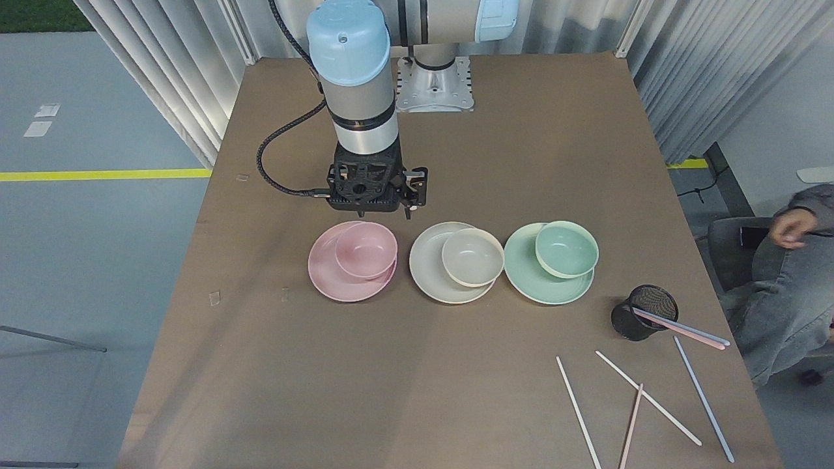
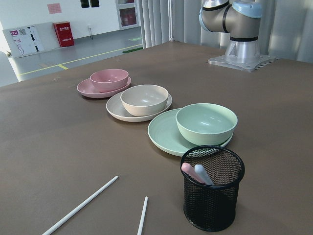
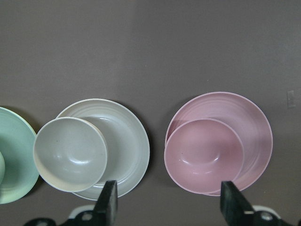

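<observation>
My gripper hangs above the table just behind the pink set, its two fingers wide apart with nothing between them in the wrist view. Three plates each hold a bowl: pink plate with pink bowl, white plate with white bowl, green plate with green bowl. The bowls sit off-centre on their plates.
A black mesh cup with pink and blue sticks leaning in it stands at the right. Several loose sticks lie front right. The table's left and front middle are clear. A person sits beyond the right edge.
</observation>
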